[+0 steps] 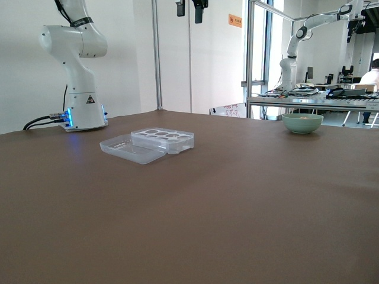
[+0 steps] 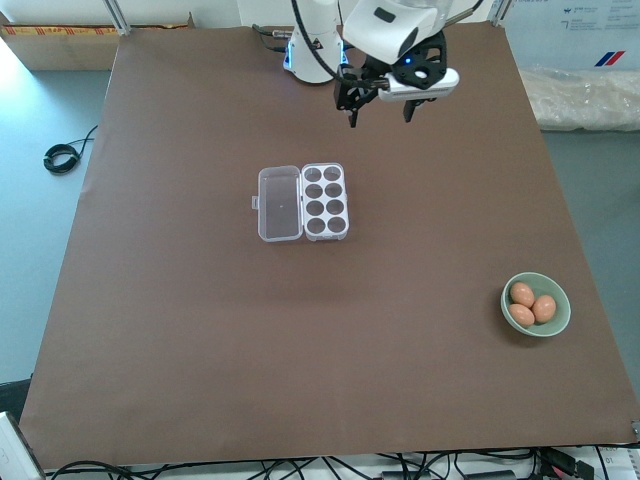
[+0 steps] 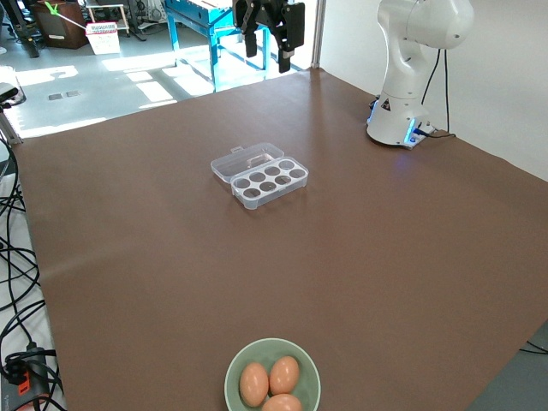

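A clear plastic egg tray (image 2: 325, 202) with eight empty holes and its lid (image 2: 280, 203) folded open lies mid-table. A mint bowl (image 2: 535, 325) holding several brown eggs (image 3: 283, 375) sits at the right in the left camera view and at the bottom of the right camera view. My gripper (image 2: 380, 116) hangs high near the arm's base, beyond the tray and well away from the bowl; its two black fingers stand apart with nothing between them, as the top camera view (image 1: 189, 13) also shows.
The brown table (image 2: 250, 340) is otherwise clear. The robot's white base (image 3: 398, 120) stands at its far edge. Cables (image 3: 21, 317) run beside the table edge, off the surface.
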